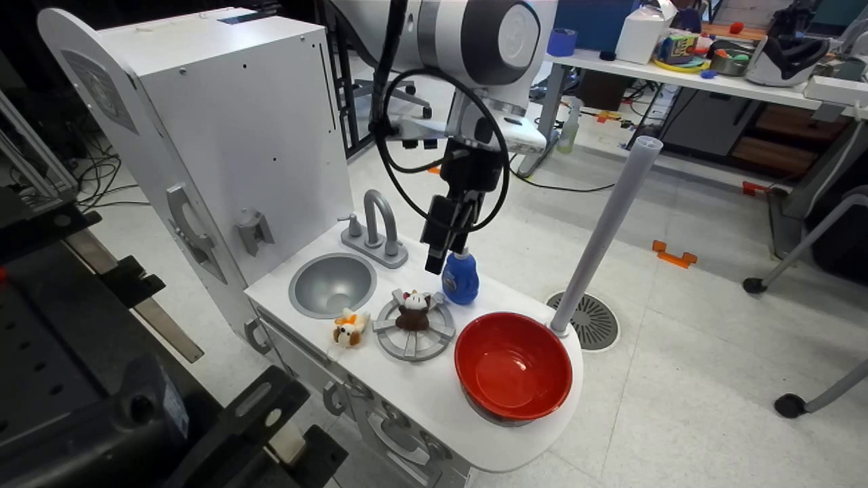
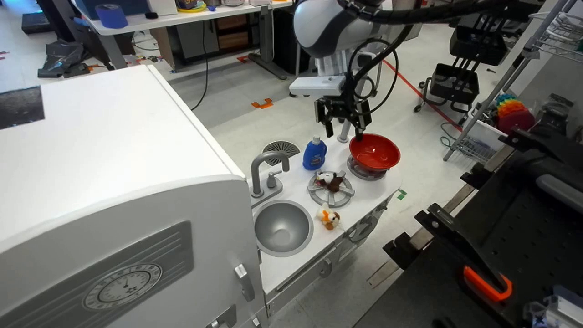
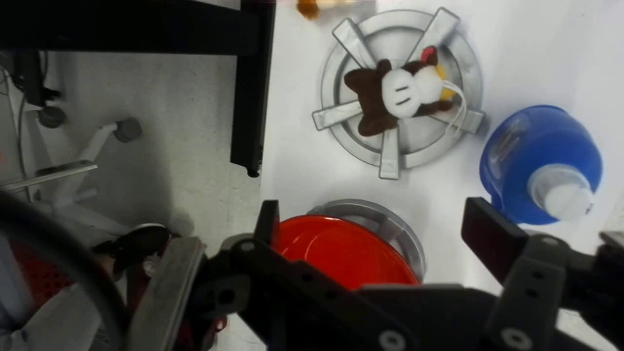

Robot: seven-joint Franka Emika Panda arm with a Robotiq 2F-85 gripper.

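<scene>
My gripper is open, its two fingers wide apart with nothing between them. It hangs above the counter, near the blue bottle [image 1: 461, 278] in the first exterior view. That bottle [image 3: 541, 161] stands upright with a white cap, beyond the right finger in the wrist view. A brown and white plush toy [image 3: 398, 93] lies on the grey burner ring [image 3: 390, 166]. The red bowl [image 1: 513, 366] rests on a second burner at the counter's rounded end; the gripper hides part of it in the wrist view. A small white and brown plush dog [image 2: 328, 217] lies between sink and burner.
A grey sink [image 1: 333, 285] and a curved faucet [image 1: 382, 228] occupy the end by the tall white cabinet [image 1: 236, 122]. A white pole [image 1: 606, 232] rises beside the bowl. Bare counter [image 1: 439, 407] shows along the front.
</scene>
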